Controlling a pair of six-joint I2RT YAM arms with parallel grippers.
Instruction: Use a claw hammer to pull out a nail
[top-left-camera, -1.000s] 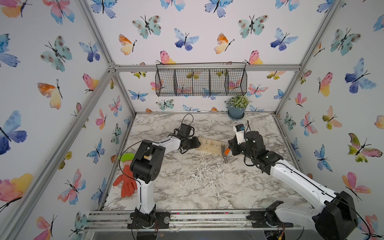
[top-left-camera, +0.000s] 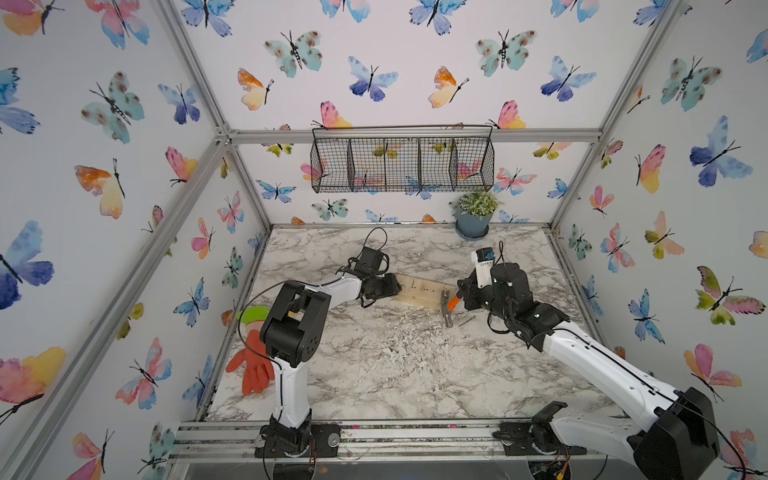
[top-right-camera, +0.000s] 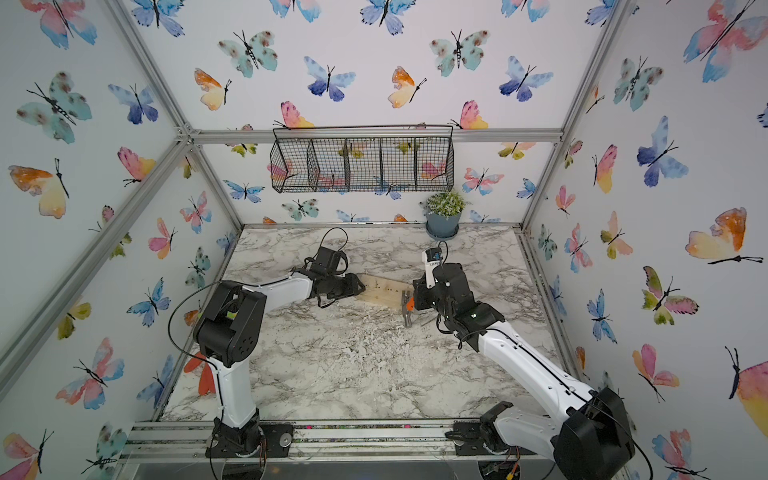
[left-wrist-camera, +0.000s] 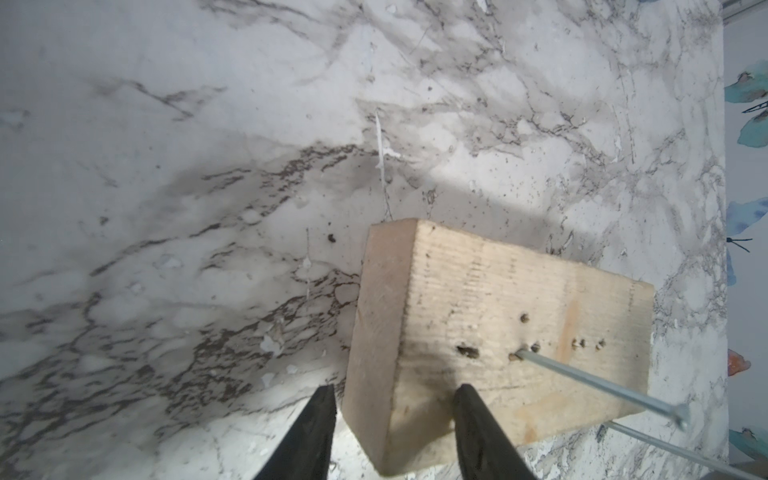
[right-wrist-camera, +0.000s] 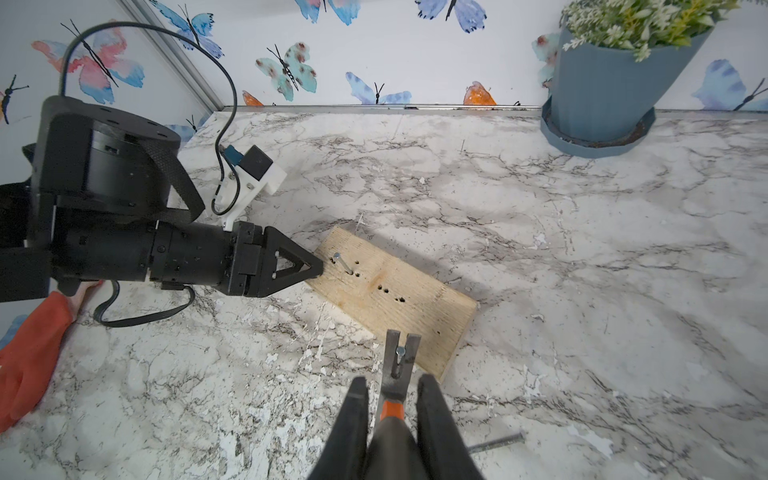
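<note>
A wooden block with several holes lies mid-table, a nail protruding near its left part. My left gripper stands open at the block's left end, fingertips at or beside it. My right gripper is shut on an orange-handled claw hammer; in the right wrist view the hammer's claw is over the block's lower right end, with a nail head between its prongs. Whether the claw bears on that nail is hard to tell.
A potted plant stands at the back right, below a wire basket. An orange glove lies at the left. A loose metal rod lies right of the hammer. The back and front middle of the table are mostly clear.
My right gripper moved slightly right over the last second. The left arm and block have not visibly moved.
</note>
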